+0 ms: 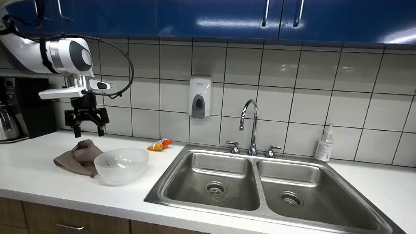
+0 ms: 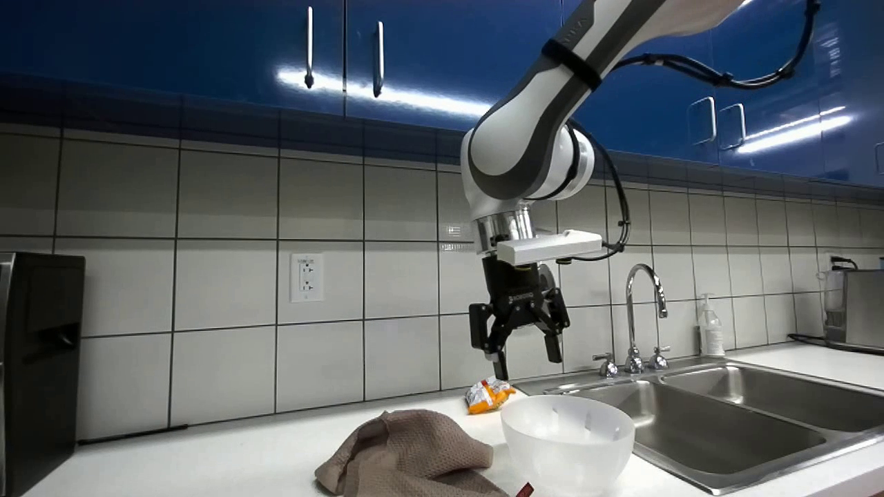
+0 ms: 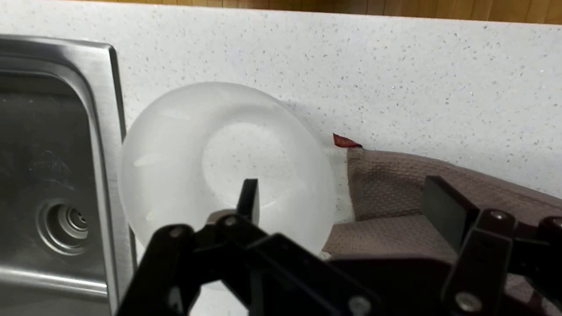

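My gripper (image 1: pixel 89 133) hangs open over the counter, nothing between its fingers. In the wrist view one finger (image 3: pixel 248 200) overlaps the frosted bowl (image 3: pixel 232 121), and the other finger (image 3: pixel 448 210) overlaps the brown cloth (image 3: pixel 390 174). The bowl (image 1: pixel 121 165) is upright and looks empty. Crumpled beside it lies the cloth (image 2: pixel 406 455), with a small red tag (image 3: pixel 345 141) at its edge toward the bowl. An orange and white packet (image 2: pixel 489 395) rests on the counter behind the bowl, near the tiled wall; the wrist view does not show it.
A steel double sink (image 1: pixel 214 175) with a tall faucet (image 1: pixel 253 128) lies right of the bowl. A soap bottle (image 1: pixel 324 144) stands at its back right corner. On the wall hangs a dispenser (image 1: pixel 200 97). The coffee maker (image 1: pixel 31 105) is far left. The counter's front strip is clear.
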